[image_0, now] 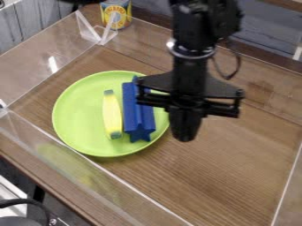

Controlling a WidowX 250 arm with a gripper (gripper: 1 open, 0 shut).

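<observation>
A green plate (pixel 83 131) lies on the wooden table at left centre, holding a yellow banana-like object (pixel 112 115) and a blue object (pixel 138 114) beside it. My black gripper (pixel 185 125) is over the table at the plate's right side, next to the blue object, its body partly covering that object's top. The gripper is shut, with nothing visible between its fingers.
A can (pixel 115 16) stands at the back left. Bare wood (pixel 224 172) is clear at the right and front. Clear panels edge the table at the left, and a cable hangs at lower left.
</observation>
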